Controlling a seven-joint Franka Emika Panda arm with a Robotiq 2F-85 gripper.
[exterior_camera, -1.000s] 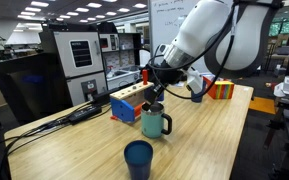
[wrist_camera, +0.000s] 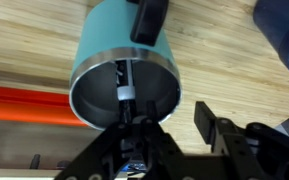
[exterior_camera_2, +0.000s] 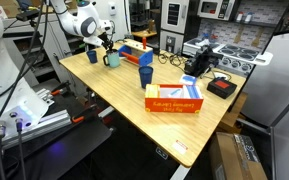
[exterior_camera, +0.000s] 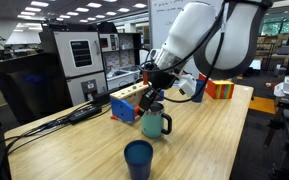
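Note:
A teal mug (exterior_camera: 155, 123) with a black handle stands upright on the wooden table. In the wrist view its round mouth (wrist_camera: 76, 85) opens towards the camera, and a dark, slim thing with a pale band (wrist_camera: 124, 82) shows inside it. My gripper is at the rim, its dark fingers (wrist_camera: 221, 130) apart: one overlaps the mouth, the other lies outside the wall. Whether either touches the mug cannot be told. From the side, the gripper (exterior_camera: 147, 100) is low over the mug's top; the fingertips are partly hidden there.
A dark blue cup (exterior_camera: 139, 158) stands nearer the camera. Close behind the mug is a blue and red thing (exterior_camera: 124, 107). An orange-red box (exterior_camera_2: 174, 99) sits farther along the table, with another blue cup (exterior_camera_2: 146, 75) nearby. Bare wood lies right of the mug.
My gripper has come down and shifted slightly over the mug's top during the last second. The mug stays in about the same place.

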